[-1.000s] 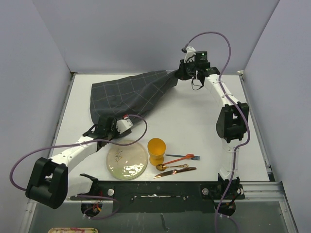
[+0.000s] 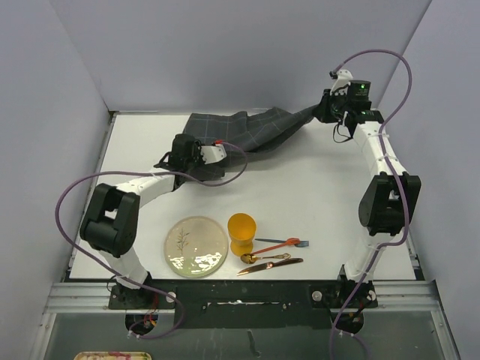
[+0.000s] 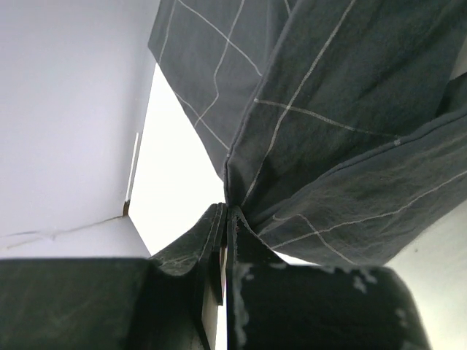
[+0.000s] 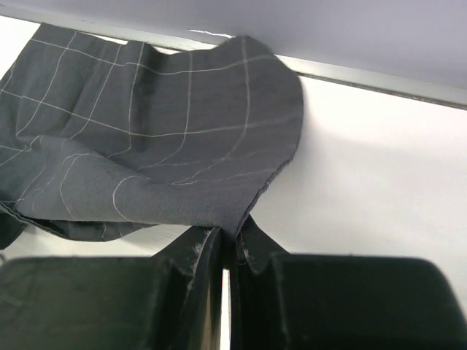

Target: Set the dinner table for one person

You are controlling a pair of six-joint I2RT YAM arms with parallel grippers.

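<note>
A dark grey cloth with thin pale lines [image 2: 259, 127] lies partly on the white table, its right end lifted and stretched to the back right. That corner is pinched in my right gripper, which is shut on it. At the cloth's left side my left gripper is shut with a fold of the cloth at its fingertips. Near the front edge are a cream plate [image 2: 196, 247], an orange cup [image 2: 241, 231], a blue-handled fork [image 2: 282, 242], a utensil with a red-orange handle [image 2: 276, 246], a golden spoon [image 2: 264, 258] and a knife [image 2: 270, 266].
Bare white table [image 2: 322, 202] stretches across the middle and right. Grey walls [image 2: 225, 52] stand close behind and at both sides. A tray [image 2: 112, 355] shows at the bottom edge, beyond the table's front.
Both grippers have moved right with the cloth, the left one also away from the front edge. The cloth has slid right, baring the table's back left. Plate, cup and cutlery have stayed put.
</note>
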